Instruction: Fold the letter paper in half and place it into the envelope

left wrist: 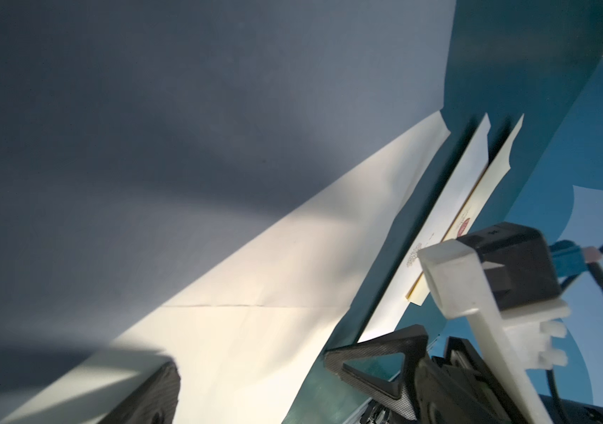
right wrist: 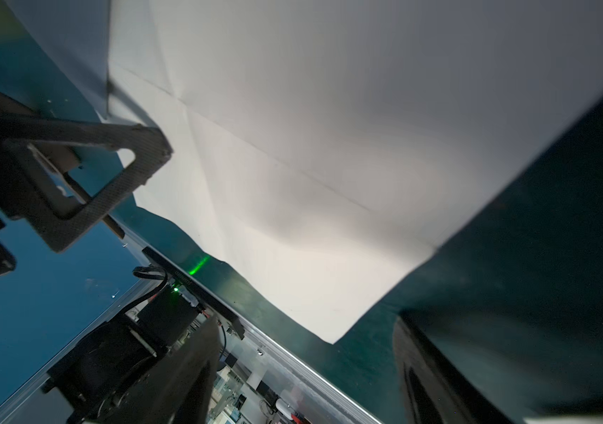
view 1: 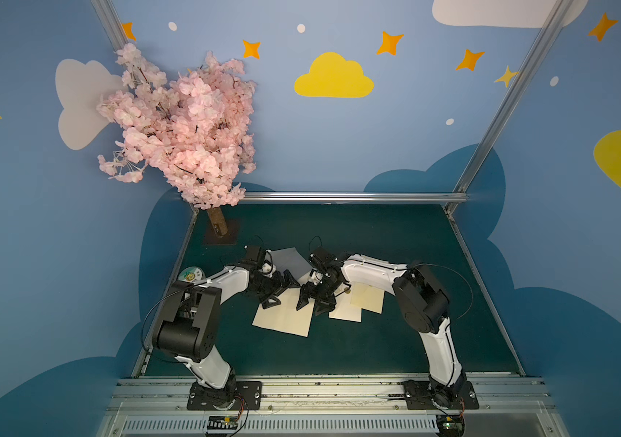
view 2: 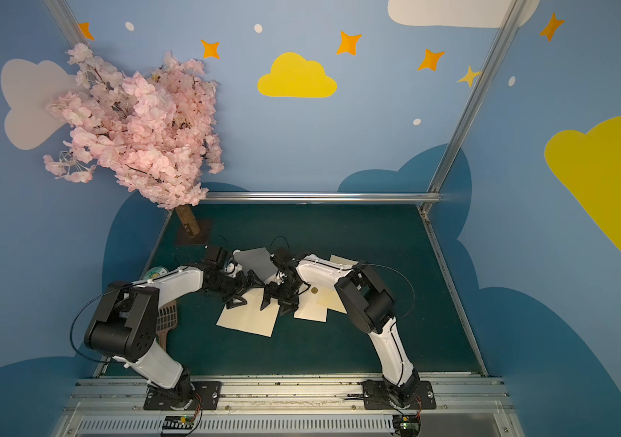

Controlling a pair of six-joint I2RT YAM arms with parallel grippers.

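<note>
The cream letter paper (view 1: pixel 287 318) lies on the green table, a crease line across it in both wrist views. A dark grey sheet (view 1: pixel 290 262) adjoins it at the back and, in the left wrist view, covers part of it. My left gripper (view 1: pixel 283 290) stands open above the paper's back part, nothing between its fingers. My right gripper (view 1: pixel 312 306) is at the paper's right edge, its fingers apart. In the right wrist view a paper corner (right wrist: pixel 329 311) lies beyond the gap between those fingers; contact cannot be told.
Two pale pieces overlap to the right, a white one (view 1: pixel 345 311) and a cream one (view 1: pixel 368 300), partly under the right arm. A round tin (view 1: pixel 191 274) sits at far left. A slotted spatula (view 2: pixel 167 317) lies near the left arm. Free table lies in front.
</note>
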